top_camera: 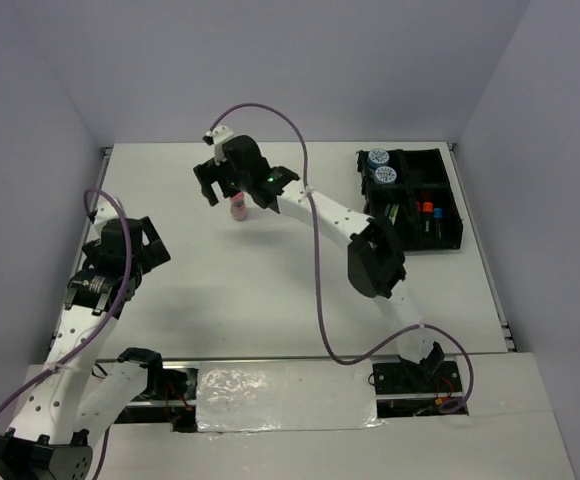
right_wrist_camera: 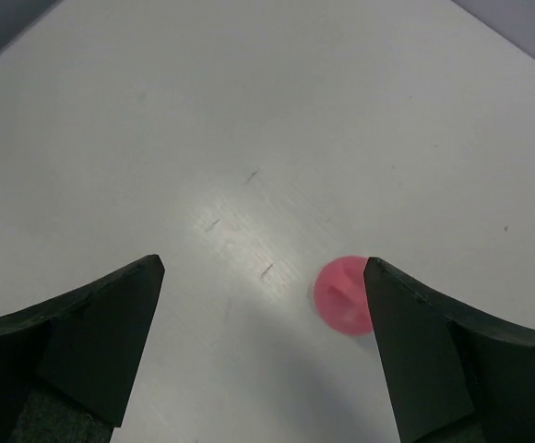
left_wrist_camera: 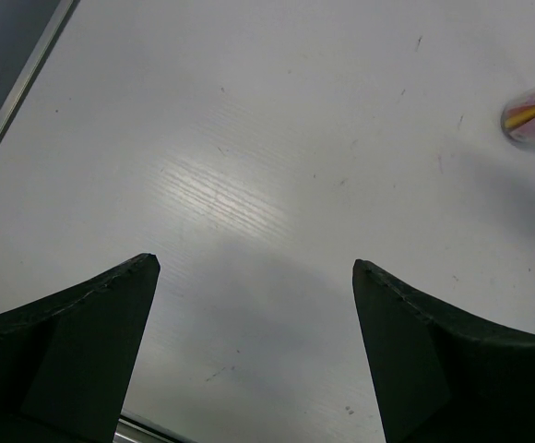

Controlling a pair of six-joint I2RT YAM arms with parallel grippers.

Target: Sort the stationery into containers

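Note:
A pink-lidded container [top_camera: 238, 208] stands on the white table, partly under my right gripper [top_camera: 214, 184], which hangs open above it; in the right wrist view its pink top [right_wrist_camera: 339, 293] shows beside a finger. The left wrist view shows the container [left_wrist_camera: 531, 116] with yellow and pink contents. A black organizer [top_camera: 424, 160] at the right holds two blue-topped round containers [top_camera: 385, 174], pens and orange and blue items. My left gripper [top_camera: 135, 243] stands open at the table's left, nothing between its fingers.
The middle and front of the table [top_camera: 240, 300] are clear. Walls close in at the back and sides, with the table's metal rail along the left and front edges.

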